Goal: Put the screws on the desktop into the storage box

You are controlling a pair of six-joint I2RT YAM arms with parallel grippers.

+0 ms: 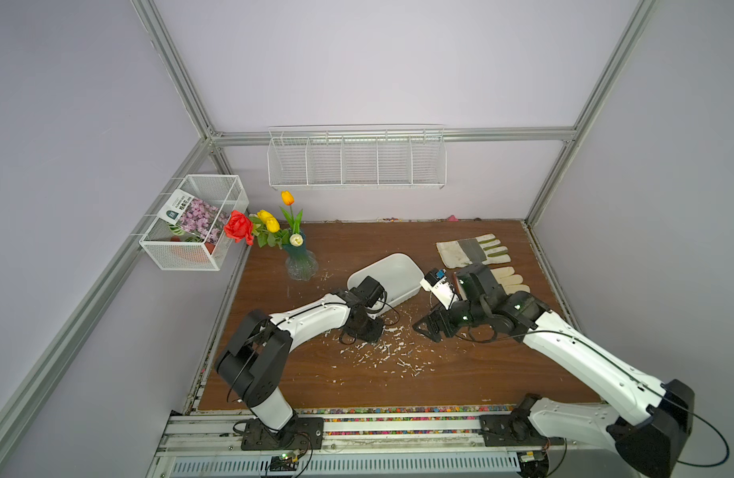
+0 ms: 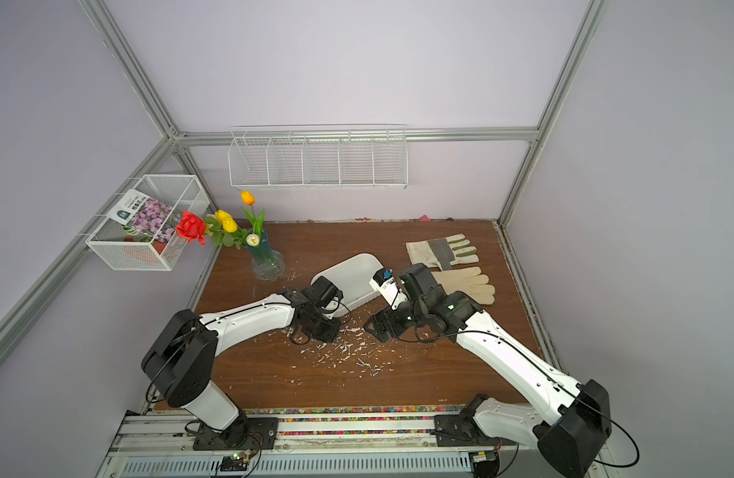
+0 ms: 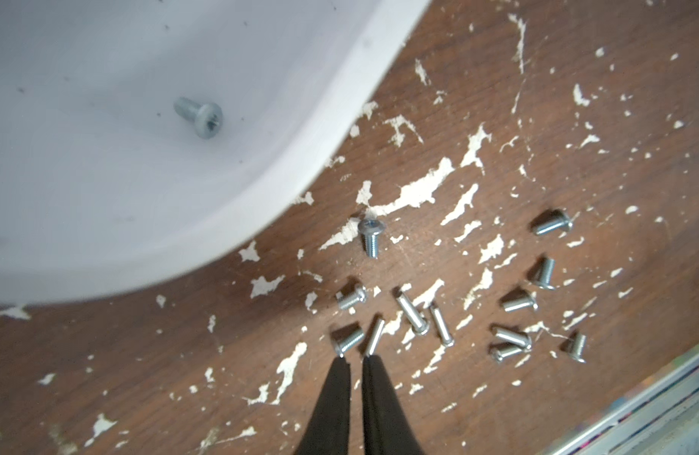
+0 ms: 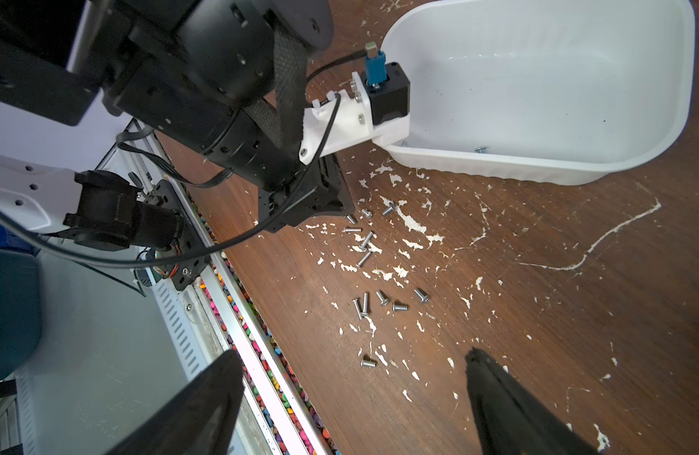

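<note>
Loose silver screws (image 3: 410,311) lie scattered on the brown desktop beside the white storage box (image 4: 561,98); one screw (image 3: 198,116) lies inside it. My left gripper is low over the screws just outside the box, its fingers almost together at a screw (image 3: 349,341); whether that screw is between the tips is unclear. My right gripper stands open above the desk to the right of the screws, with nothing between its fingers.
Two work gloves (image 2: 442,251) lie at the back right. A flower vase (image 1: 301,263) stands at back left, near a wall basket (image 1: 175,255). White flecks mark the desktop (image 4: 592,303). The front edge has an aluminium rail.
</note>
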